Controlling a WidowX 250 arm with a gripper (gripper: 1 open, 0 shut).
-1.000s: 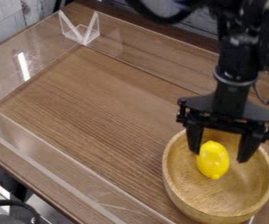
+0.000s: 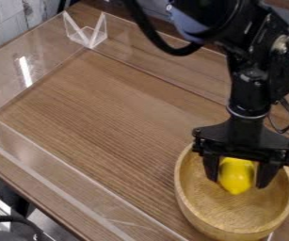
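A wooden bowl (image 2: 231, 221) sits at the lower right of the table. A yellow object (image 2: 237, 182) lies in it, its shape partly hidden by the black robot gripper (image 2: 241, 165), which hangs directly over it with its fingers spread open on either side. Whether the fingers touch the yellow object is hard to tell.
The wooden tabletop (image 2: 96, 122) is largely bare to the left of the bowl and behind it. A clear plastic bracket (image 2: 87, 30) stands at the far upper left, and a black cable arcs over the top of the view.
The gripper has come forward and down over the bowl since a second ago, and now covers more of the yellow object.
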